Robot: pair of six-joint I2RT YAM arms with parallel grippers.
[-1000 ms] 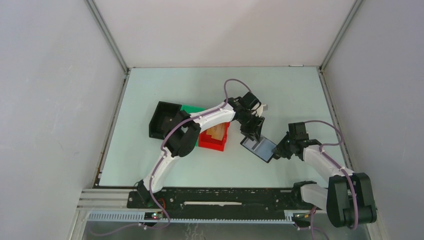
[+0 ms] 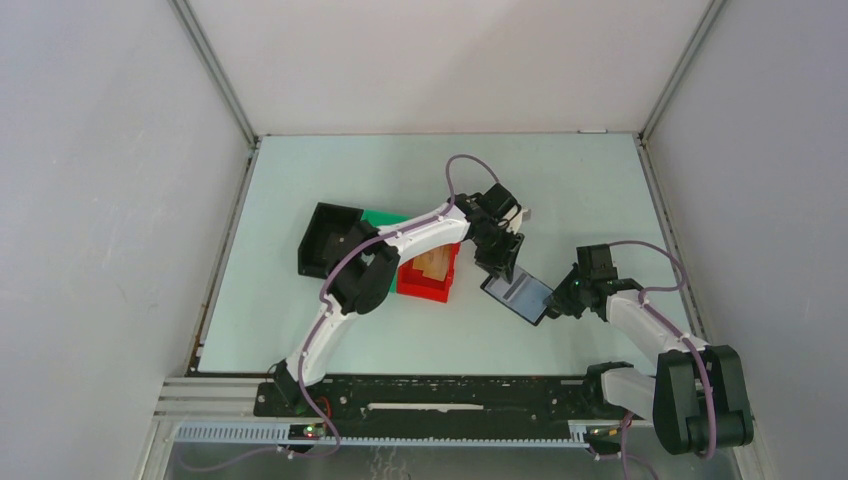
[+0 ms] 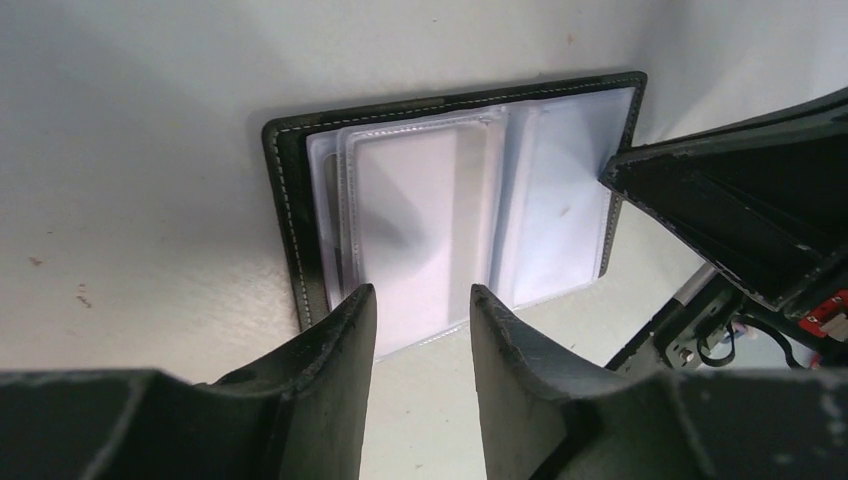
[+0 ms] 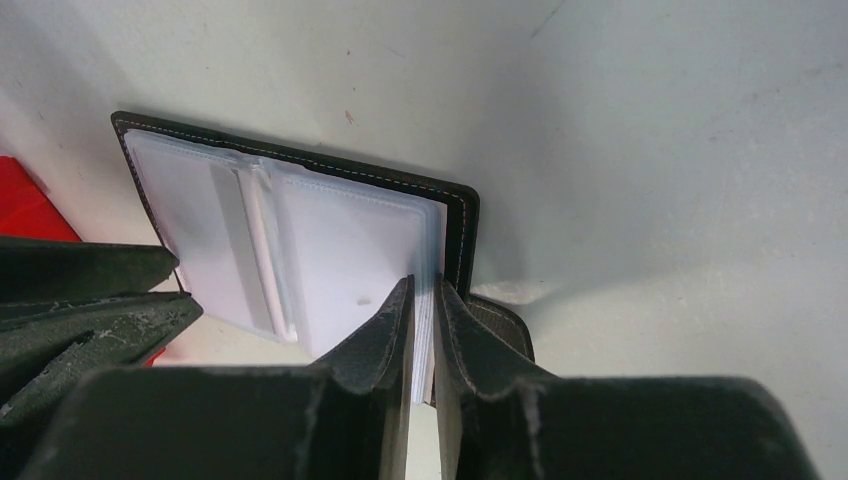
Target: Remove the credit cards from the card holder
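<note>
The card holder lies spread open on the table, with dark stitched edges and clear sleeves. In the left wrist view, a white card with a grey stripe shows through the nearer sleeve. My left gripper is open over that half, with nothing held between its fingers. At the holder's opposite end, my right gripper has its fingertips close together, a narrow gap between them, at the clear sleeve's outer edge. Whether they grip that edge I cannot tell. A dark rounded flap pokes out beside the right fingers.
Left of the holder stands a red box with something tan inside, partly under my left arm. Beyond it are a green strip and a black bin. The table's back and front left are clear.
My left gripper shifted slightly left over the holder. The holder and the right arm look unmoved.
</note>
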